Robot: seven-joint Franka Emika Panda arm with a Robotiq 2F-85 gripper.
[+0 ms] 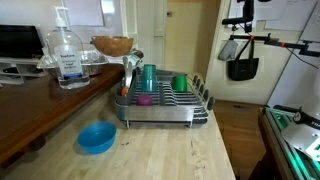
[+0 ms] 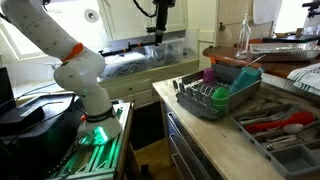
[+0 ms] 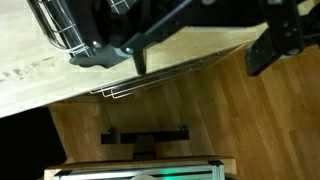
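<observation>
My gripper (image 2: 154, 40) hangs high, in front of the counter edge and away from the dish rack. In the wrist view its dark fingers (image 3: 136, 52) are spread wide, with only floor and counter edge showing between them. The dish rack (image 1: 160, 113) stands on the wooden counter. It holds a teal cup (image 1: 150, 76), a green cup (image 1: 180, 83) and a purple cup (image 1: 145, 100). Left of the rack, a blue bowl (image 1: 97, 138) rests on the counter.
A soap bottle (image 1: 68, 55) and a brown bowl (image 1: 113, 45) stand on the raised shelf. Beside the rack is a grey tray (image 2: 296, 158) of utensils. The front counter is mostly clear. Wire-like handles (image 3: 150, 84) stick out below the counter edge.
</observation>
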